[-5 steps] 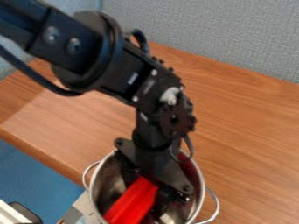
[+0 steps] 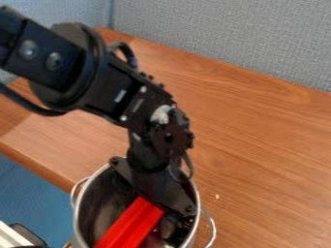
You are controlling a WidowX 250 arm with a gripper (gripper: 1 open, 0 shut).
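Note:
A steel pot with wire handles stands at the bottom centre of the camera view, at the wooden counter's edge. A red, long object lies inside it. My black gripper reaches down into the pot at the upper end of the red object. Its fingertips are mostly hidden, and the detail of its fingers is too dark to see clearly.
The wooden counter is clear to the right and back. A grey padded wall runs behind it. A white object is at the lower left, above a blue floor.
The arm has moved left and slightly down. The pot has shifted left as well, and the red object with it.

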